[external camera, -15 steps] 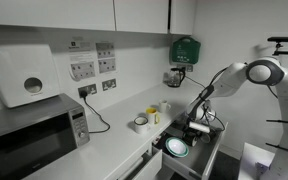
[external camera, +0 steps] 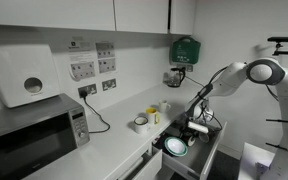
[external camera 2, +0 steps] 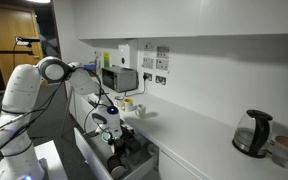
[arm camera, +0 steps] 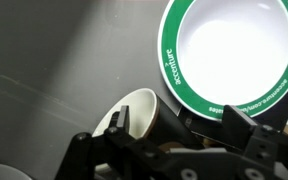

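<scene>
My gripper is open over the pulled-out drawer, its two dark fingers standing apart in the wrist view. Ahead of it lies a white bowl with a green, lettered rim (arm camera: pixel 171 62), resting in the drawer. Near the left finger and partly hidden by the gripper is a dark vessel with a pale inside (arm camera: pixel 134 106). Exterior view 1 has the green-rimmed bowl (external camera: pixel 175 146) at the drawer's near end, with the gripper (external camera: pixel 189 134) close beside and above it. In exterior view 2 the gripper (external camera 2: pixel 111 138) hangs low over the drawer.
Mugs (external camera: pixel 141 125) stand on the white counter (external camera: pixel 89 158) behind the drawer. A microwave (external camera: pixel 34 130) is farther along it, and a kettle (external camera 2: pixel 251 132) stands at the other end. The drawer's walls (external camera 2: pixel 144 168) enclose the gripper's surroundings. Grey drawer floor (arm camera: pixel 34 80) is clear left of the bowl.
The arm's pose differs only slightly, with the gripper still low over the drawer. The green-rimmed bowl and the mugs have stayed in place.
</scene>
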